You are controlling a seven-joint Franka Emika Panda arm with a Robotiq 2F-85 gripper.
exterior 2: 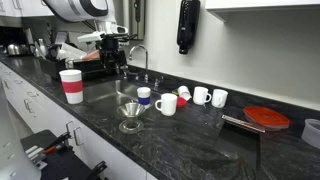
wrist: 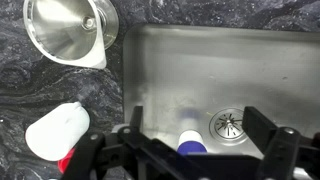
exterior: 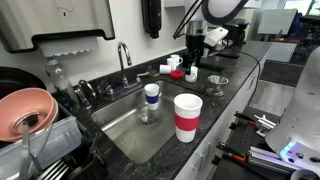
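Observation:
My gripper hangs over the sink (wrist: 165,60), its fingers wide apart and nothing between them. In the wrist view a blue-and-white cup (wrist: 191,146) shows low in the frame within the sink's outline, beside the drain (wrist: 228,124). Exterior view 1 also has this cup (exterior: 152,92) at the sink, but whether it touches the basin floor is unclear. A large white cup with red bands (exterior: 187,115) stands upright in the foreground of that view. In exterior view 2, a metal footed cup (exterior 2: 131,115) and a white mug (exterior 2: 167,103) are on the counter beside the sink.
More white mugs (exterior 2: 219,97) are by the wall. A red lid-like dish (exterior 2: 267,116), a dark tray (exterior 2: 240,127) and a clear bowl (exterior 2: 311,133) lie farther right. The faucet (exterior: 124,60) rises behind the sink. A pink bowl (exterior: 25,112) occupies the left side.

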